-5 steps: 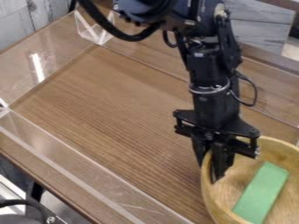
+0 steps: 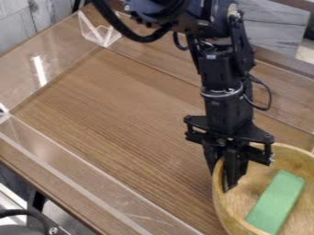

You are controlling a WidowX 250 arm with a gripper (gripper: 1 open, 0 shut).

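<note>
A black robot arm reaches down from the top centre to my gripper [image 2: 229, 154], which is shut on the left rim of a tan bowl or basket [image 2: 221, 195] at the bottom right. Inside the bowl lies a flat green rectangular object [image 2: 280, 200]. The fingertips are dark and partly hard to make out against the rim.
A wooden table [image 2: 110, 119] fills most of the view, with clear room at the left and middle. A clear plastic item [image 2: 98, 26] is at the top left. A light wall or edge runs along the back right.
The arm and gripper have shifted very slightly; the bowl and green object stay at about the same place at the bottom right.
</note>
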